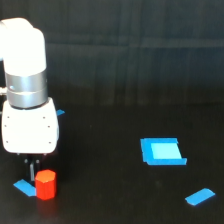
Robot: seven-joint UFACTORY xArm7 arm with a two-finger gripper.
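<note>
A red, six-sided block point(46, 185) sits on the dark table at the lower left. My gripper point(33, 169) hangs under the white arm, just behind and to the left of the block. Its fingers are small and dark against a dark table, and the block partly covers that area. Whether they touch the block, or how far apart they stand, is not clear.
Blue tape point(24, 187) lies left of the block. A pale square framed in blue tape point(164, 151) lies at right centre, with another blue strip point(201, 197) nearer the front right. The table between is clear.
</note>
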